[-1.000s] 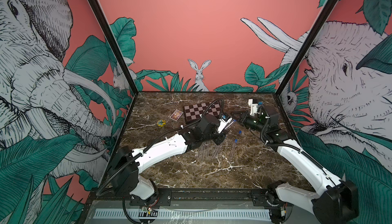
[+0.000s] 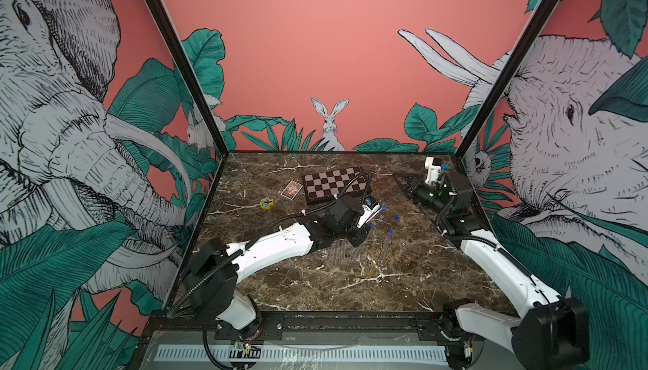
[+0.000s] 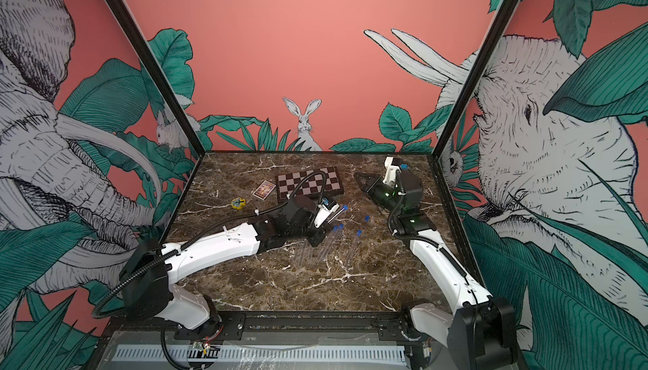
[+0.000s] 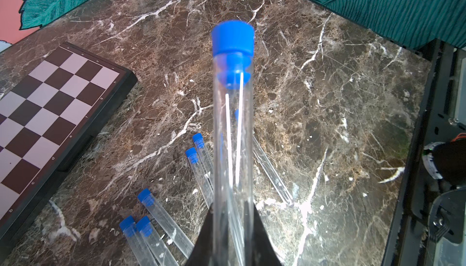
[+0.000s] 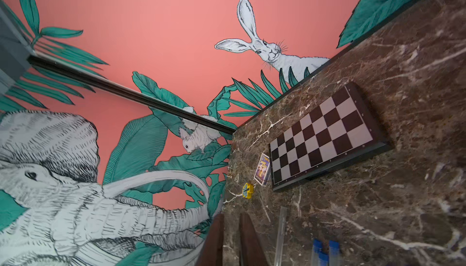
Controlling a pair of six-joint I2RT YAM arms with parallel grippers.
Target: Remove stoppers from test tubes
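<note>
In the left wrist view my left gripper is shut on an upright-looking clear test tube (image 4: 233, 120) with a blue stopper (image 4: 233, 38) still in it. Other stoppered tubes (image 4: 165, 222) lie on the marble table below, several of them. My right gripper (image 2: 398, 178) is raised to the right of the left one, apart from the held tube; in the right wrist view its fingers point toward the left wall, and how far apart they stand is hard to tell.
A chessboard (image 2: 334, 182) lies at the back centre, with a card box (image 2: 291, 190) and a yellow object (image 2: 266, 203) left of it. The table's front and left areas have free room.
The right gripper has moved up and to the right, away from the held tube. The left gripper has shifted slightly down, still with the tube in it.
</note>
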